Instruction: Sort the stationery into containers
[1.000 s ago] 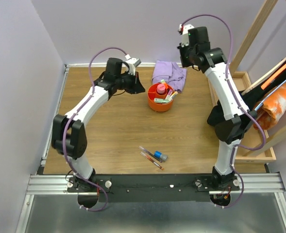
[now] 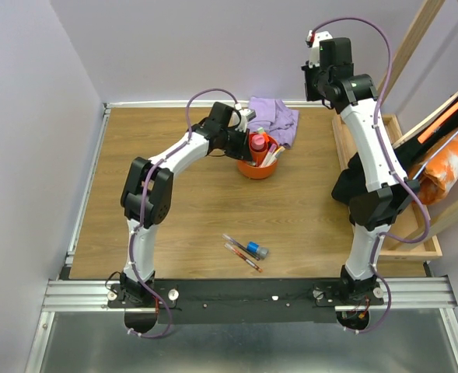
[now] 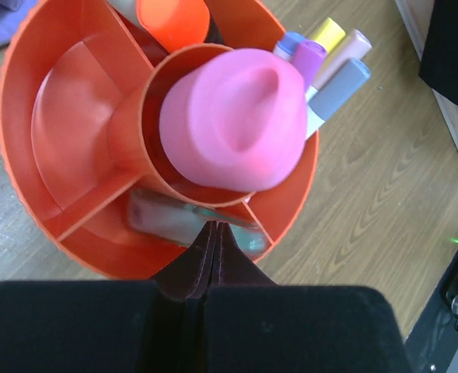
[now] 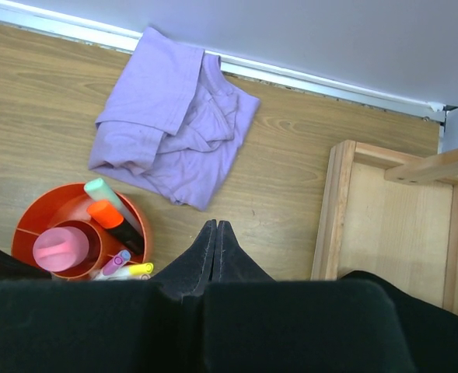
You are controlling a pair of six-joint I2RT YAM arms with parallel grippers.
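An orange round organizer point(image 2: 256, 171) with compartments stands near the back middle of the table. In the left wrist view a pink object point(image 3: 244, 116) fills its central cup, several markers point(image 3: 339, 78) stick out at one side, and a pale translucent item point(image 3: 166, 216) lies in a near compartment. Over the organizer's near part, my left gripper is shut, nothing visible between its fingers. High at the back right, my right gripper is shut and empty. Pens point(image 2: 242, 257) and a blue-capped bottle point(image 2: 256, 249) lie at the table's front.
A folded purple cloth point(image 4: 166, 124) lies behind the organizer. At the right stands a wooden tray point(image 4: 333, 210), with dark and orange fabric point(image 2: 450, 159) above it. The table's left half is clear.
My left gripper has moved right, from beside the organizer to over it. The right arm shifted slightly to the right. The organizer and front items have not moved.
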